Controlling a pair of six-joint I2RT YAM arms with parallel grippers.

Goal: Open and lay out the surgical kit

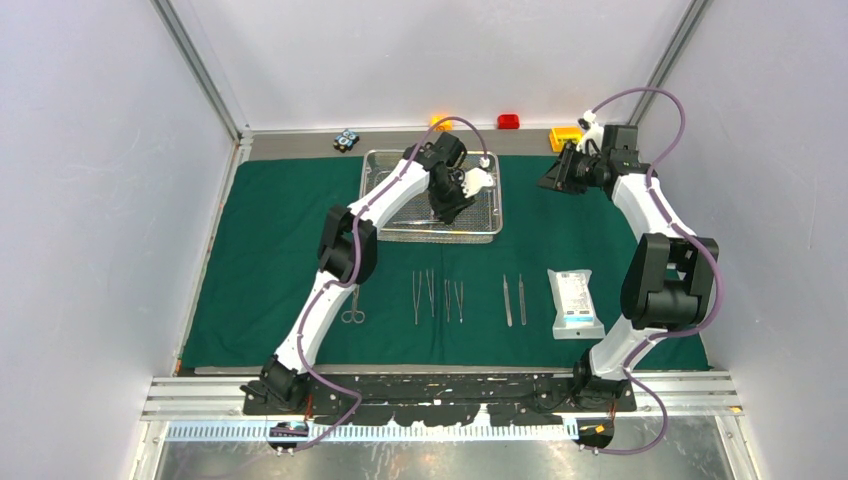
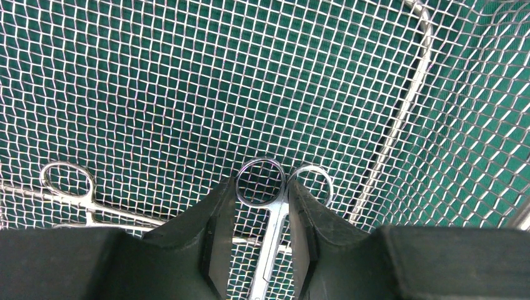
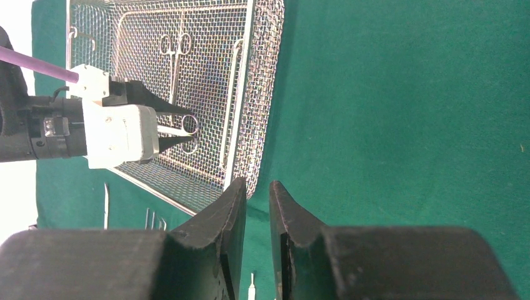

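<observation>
Over the wire mesh tray point(image 1: 497, 236), my left gripper points down at a ring-handled steel instrument point(image 2: 269, 256). Its fingers are part open, with one ring between the tips and the other ring partly behind the right finger; contact cannot be told. A second ring-handled instrument point(image 2: 119, 214) lies to the left on the mesh. The right wrist view shows the left fingers point(image 3: 172, 107) beside the rings too. My right gripper hangs over bare green cloth right of the tray, slightly open and empty.
Scissors point(image 1: 353, 315), several tweezers point(image 1: 417, 300) and two slim handles point(image 1: 507, 302) lie in a row on the front cloth. A white packet point(image 1: 575, 300) rests at front right. Small bins, one red point(image 1: 508, 121), stand at the back. The cloth's left side is clear.
</observation>
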